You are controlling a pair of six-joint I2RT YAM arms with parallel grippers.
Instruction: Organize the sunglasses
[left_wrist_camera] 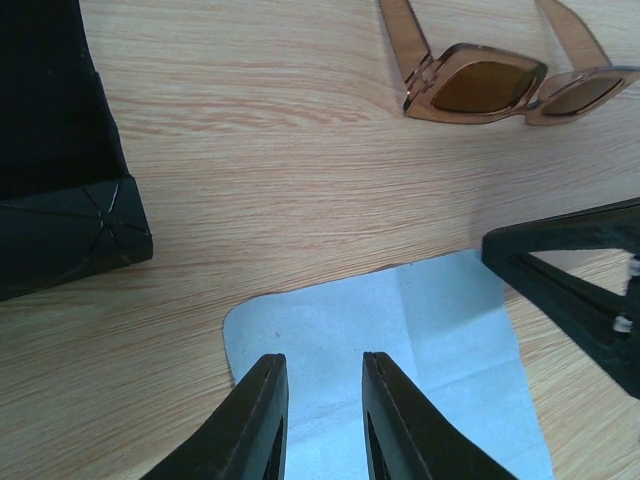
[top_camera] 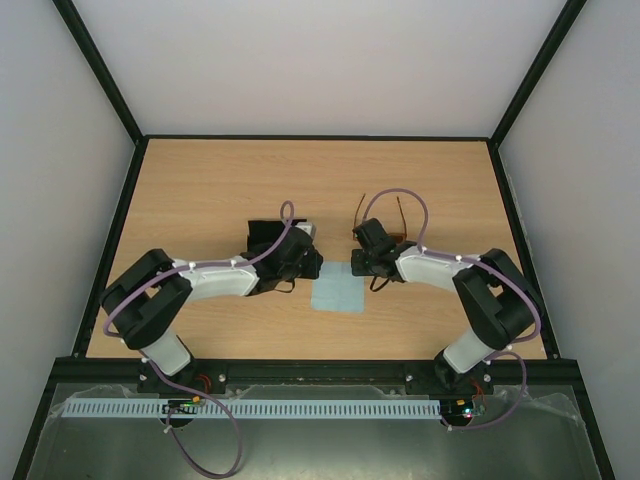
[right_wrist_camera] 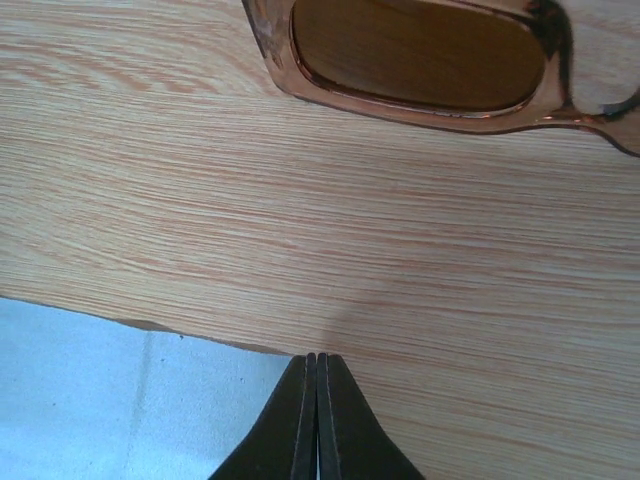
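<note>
Brown sunglasses lie on the table with both temples spread toward the back; one lens (right_wrist_camera: 420, 55) fills the top of the right wrist view. A light blue cloth (top_camera: 338, 290) lies flat between the arms. To its left is a black case (left_wrist_camera: 60, 180), partly hidden by the left arm in the top view. My left gripper is part open above the cloth, its fingers apart and nothing between them. At the cloth's back right corner, my right gripper has its fingertips together; nothing shows between them.
Bare wooden table (top_camera: 220, 180) stretches behind and to both sides of the arms. The two grippers face each other closely over the cloth, and the right gripper's fingers (left_wrist_camera: 570, 235) enter the left wrist view.
</note>
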